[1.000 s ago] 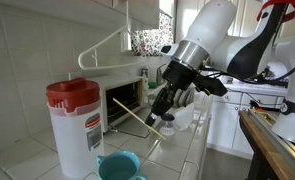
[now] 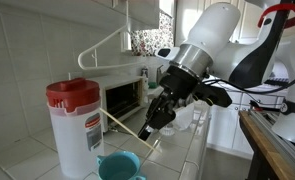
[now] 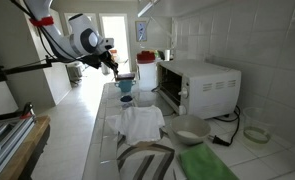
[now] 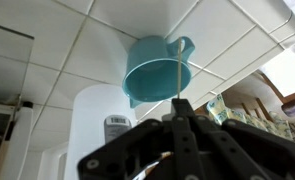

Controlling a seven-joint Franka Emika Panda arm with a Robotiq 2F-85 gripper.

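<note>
In exterior view 1 a thin pale stick (image 2: 123,125) slants across my gripper (image 2: 145,131). The wrist view shows the gripper shut on this stick (image 4: 179,70), whose far end overlaps the rim of a teal mug (image 4: 152,74). The mug stands upright on white tiles; in exterior view 1 the mug (image 2: 118,166) lies below and left of the fingers. Whether the stick touches it cannot be told. In exterior view 2 the gripper (image 3: 114,72) is small, close above the teal mug (image 3: 125,87).
A white pitcher with a red lid (image 2: 75,130) stands close beside the mug. Farther along the counter are a toaster oven (image 3: 202,88), a white cloth (image 3: 139,123), a bowl (image 3: 188,129) and a green cloth (image 3: 204,163). A wooden edge (image 2: 272,150) borders the right.
The gripper and stick have dipped slightly and shifted left toward the pitcher. The mug and pitcher have stayed in place.
</note>
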